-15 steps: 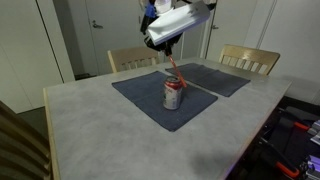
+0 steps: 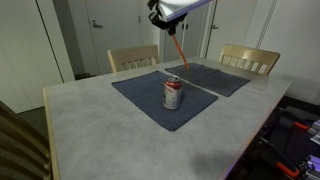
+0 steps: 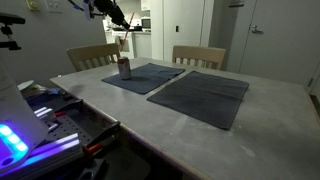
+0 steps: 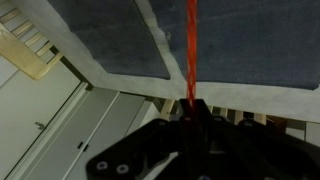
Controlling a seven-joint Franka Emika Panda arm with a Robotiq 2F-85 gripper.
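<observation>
A red stick (image 4: 191,50), thin and straw-like, is held in my gripper, whose fingers are shut on one end of it. In exterior view 1 the stick (image 2: 180,52) slants down and to the right from the gripper (image 2: 171,32), its lower end hanging free above the table. Below it a can (image 2: 173,95) stands upright on a dark mat (image 2: 139,91). Exterior view 2 shows the can (image 3: 124,69) under the stick (image 3: 123,43), with a gap between them. The wrist view does not show the can.
Another dark mat (image 3: 203,97) lies flat on the white table (image 3: 262,133). Wooden chairs (image 2: 135,57) line the far side. The table's near left part in exterior view 1 is bare.
My gripper has risen with the red stick still in it. One second ago the stick's lower end was down by the can's top; now it hangs higher, clear of the can, which has not moved.
</observation>
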